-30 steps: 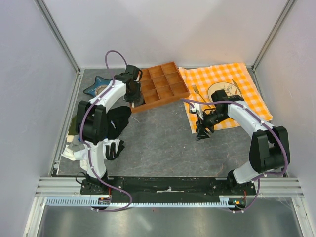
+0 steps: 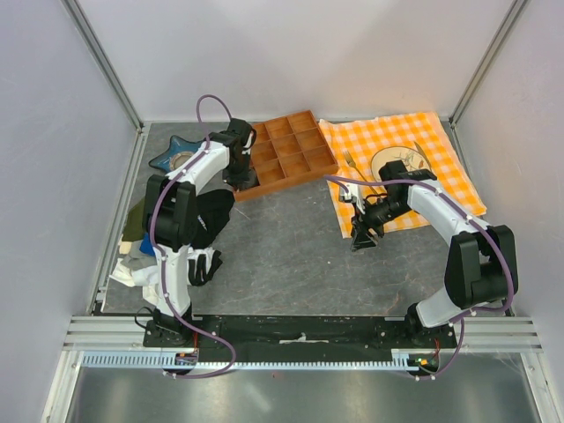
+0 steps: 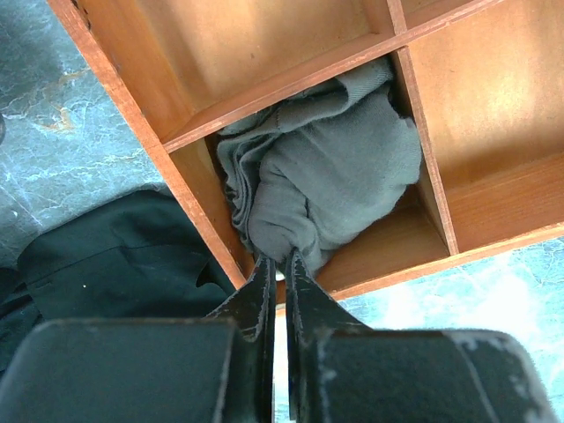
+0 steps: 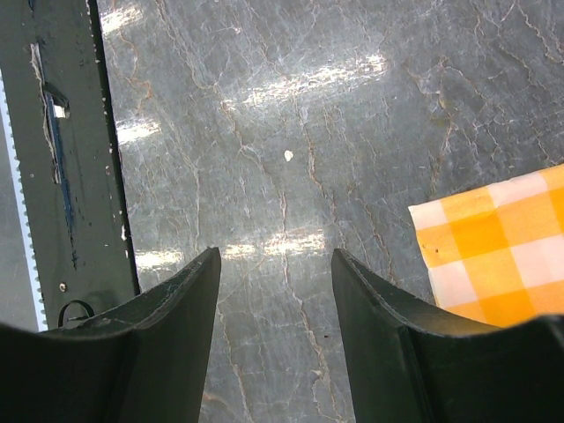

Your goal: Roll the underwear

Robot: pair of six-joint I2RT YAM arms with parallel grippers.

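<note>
A grey bundle of cloth fills a corner compartment of the wooden divided box. My left gripper is shut at the lower edge of that compartment, its fingertips on the near end of the grey cloth; a black garment lies just outside the box. My right gripper hangs open over bare grey table near the corner of the checked cloth, with nothing between its fingers. In the top view the left arm mostly covers the grey bundle.
Piled garments lie on the left, with a blue star-shaped dish behind. The orange checked cloth carries a plate and utensils on the right. The middle front of the table is clear.
The left arm and its gripper have shifted slightly to the right at the box. The right arm has not moved.
</note>
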